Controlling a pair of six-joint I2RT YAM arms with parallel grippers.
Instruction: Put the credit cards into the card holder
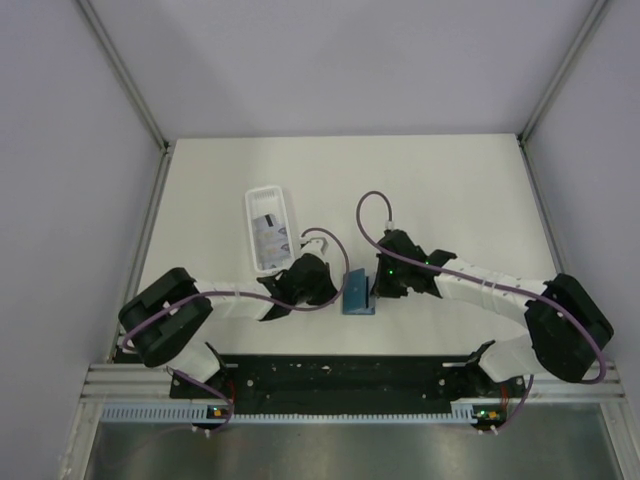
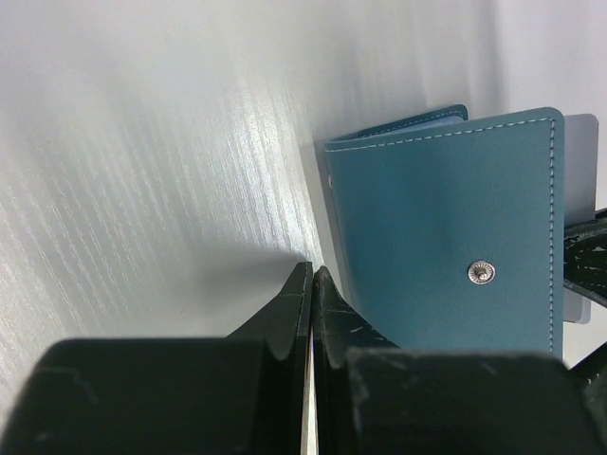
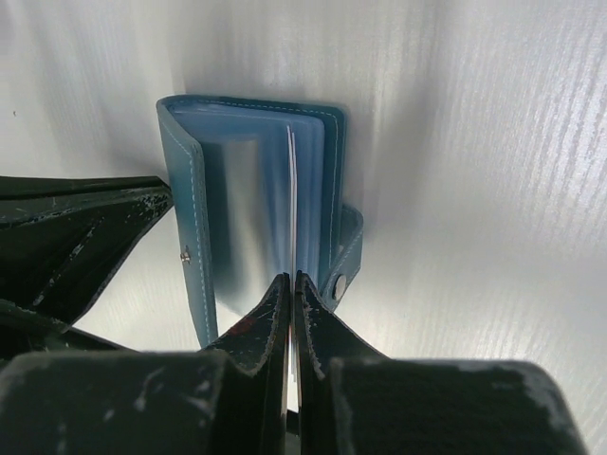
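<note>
The blue card holder (image 1: 356, 293) stands part open on the table between my two grippers. In the right wrist view, my right gripper is shut on a thin card (image 3: 292, 204), seen edge-on over the holder's inner pocket (image 3: 270, 171). Part of this grey card (image 2: 579, 161) shows past the holder's cover (image 2: 446, 227) in the left wrist view; how deep it sits cannot be told. My left gripper is shut with nothing visible between its fingers, close beside the outside of that cover. Its fingertips (image 3: 156, 199) appear near or against the cover.
A white tray (image 1: 251, 232) holding several cards (image 1: 272, 243) lies behind the left gripper. The back and right of the table (image 1: 450, 185) are clear. Both grippers are close together around the holder, leaving little room there.
</note>
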